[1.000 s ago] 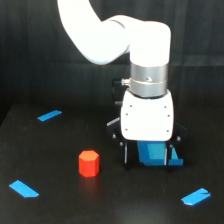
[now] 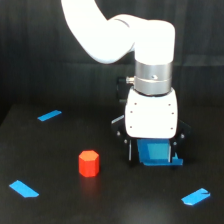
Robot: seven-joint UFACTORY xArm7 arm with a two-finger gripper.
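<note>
My white gripper [image 2: 151,152] points down at the right of the dark table, with its two thin dark fingers standing wide apart. Between and behind them, under the hand, is a blue block [image 2: 153,151]. A dark gap shows between the left finger and the block. The right finger overlaps the block's edge in this view, so contact there is unclear. More blue [image 2: 164,162] lies flat on the table at the block's foot. The hand hides the block's upper part.
A red hexagonal block [image 2: 89,163] stands left of the gripper, apart from it. Flat blue strips lie at the far left [image 2: 49,115], front left [image 2: 23,188] and front right [image 2: 196,197]. The front middle of the table is clear.
The hand has shifted slightly right and turned a little. The blue block now shows more distinctly between the fingers. The red block and the outer blue strips have stayed put.
</note>
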